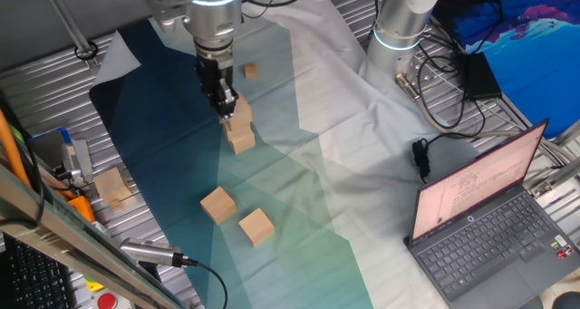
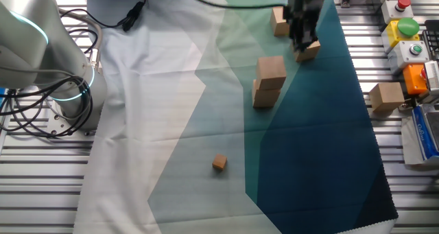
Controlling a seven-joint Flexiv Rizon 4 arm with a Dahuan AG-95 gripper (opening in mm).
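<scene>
A stack of two wooden blocks stands on the patterned cloth; its top block (image 2: 271, 73) sits slightly off square on the lower block (image 2: 265, 97). In exterior view 1 my gripper (image 1: 227, 116) points down and overlaps the stack's left edge. From exterior view 2 the gripper (image 2: 300, 47) is blurred, apart from the stack and overlapping a loose block (image 2: 309, 53). No block shows in its fingers, but their opening is too unclear to read. Another loose block (image 1: 256, 226) lies close to the first, and a small wooden cube (image 2: 219, 162) lies alone.
A laptop (image 1: 489, 227) stands on the right in exterior view 1. Off the cloth, another wooden block (image 2: 387, 97) rests near the push buttons (image 2: 408, 27). Wide stretches of cloth (image 2: 322, 145) around the stack are bare.
</scene>
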